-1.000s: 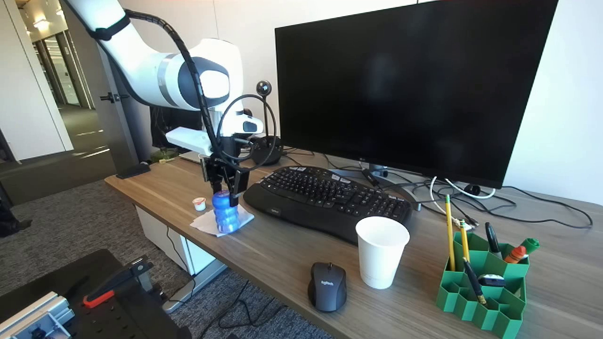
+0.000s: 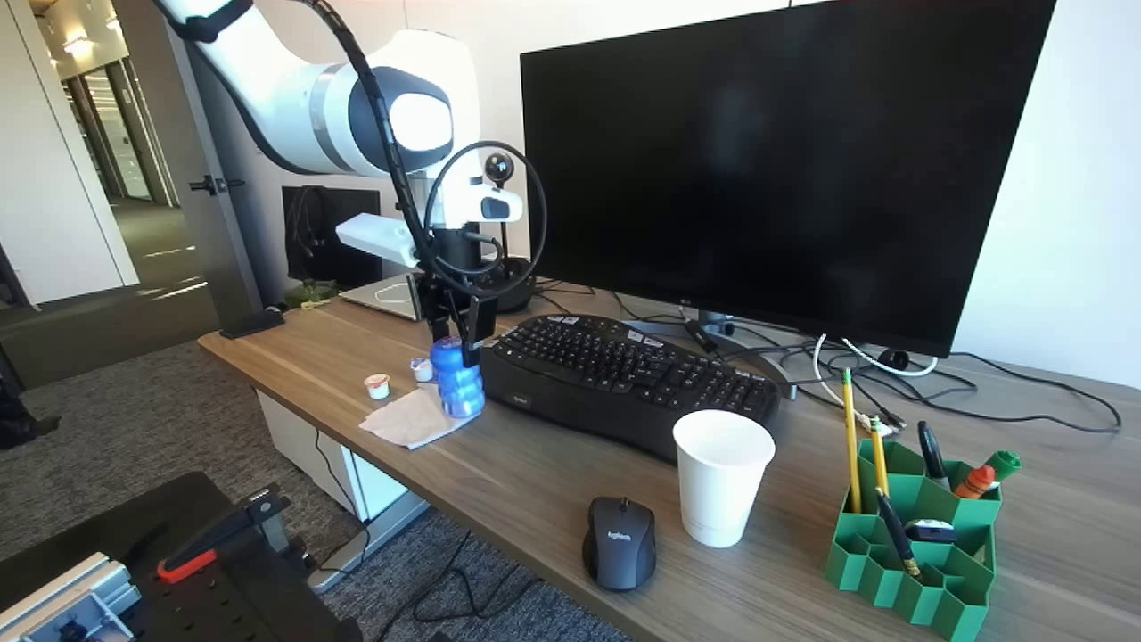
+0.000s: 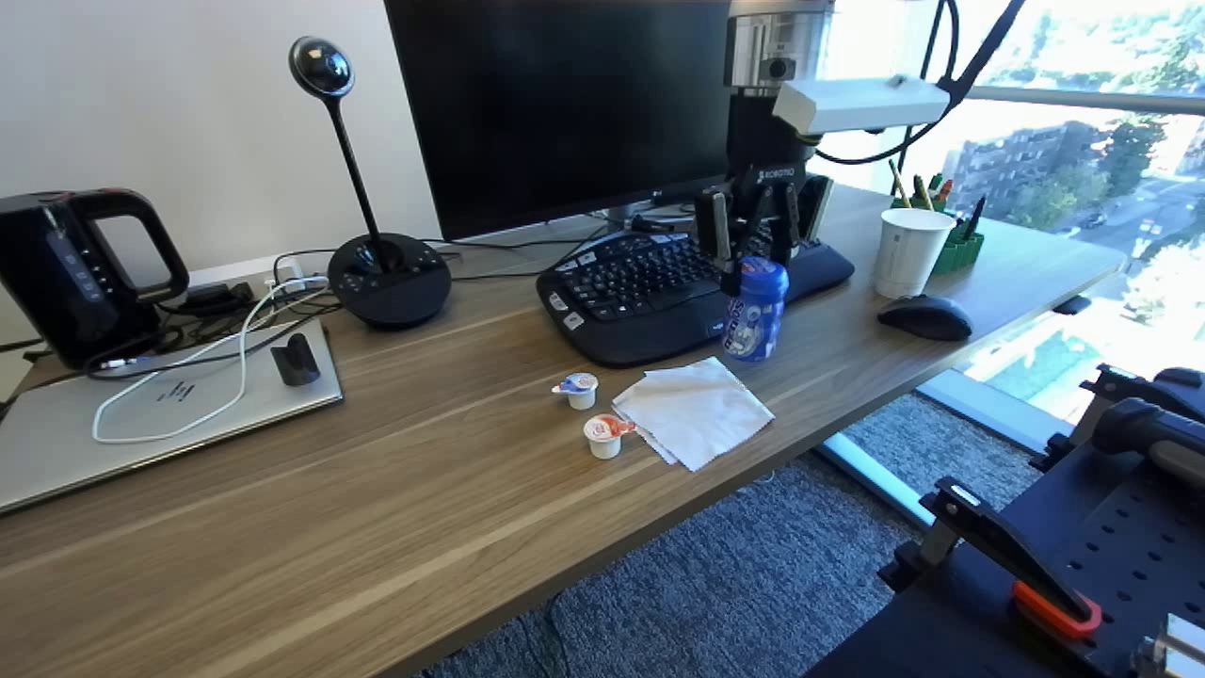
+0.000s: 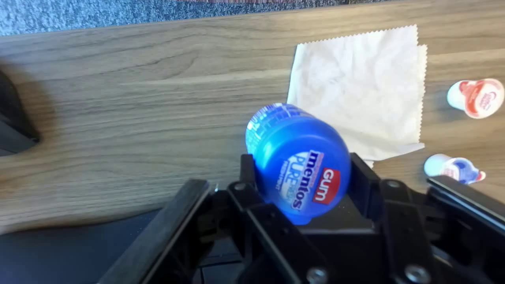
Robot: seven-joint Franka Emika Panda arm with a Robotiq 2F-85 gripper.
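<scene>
A blue Mentos gum bottle (image 4: 303, 165) is held between the black fingers of my gripper (image 2: 456, 341), which is shut on its upper part. In the wrist view its labelled cap faces the camera and the body leans away toward the upper left. The second exterior view shows the bottle (image 3: 754, 311) roughly upright, in front of the black keyboard (image 3: 644, 299) and beside the white napkin (image 3: 695, 409). Whether its base touches the desk or hangs just above it, I cannot tell.
Two small creamer cups, one red-lidded (image 3: 604, 435) and one blue-lidded (image 3: 579, 390), sit left of the napkin. A mouse (image 2: 620, 542), a white paper cup (image 2: 718, 476) and a green pen holder (image 2: 922, 535) stand toward the other end. Bare desk extends left of the creamers.
The gripper and the bottle have moved together up and to the right in the first exterior view, toward the keyboard. The blue-lidded creamer, hidden before, now shows.
</scene>
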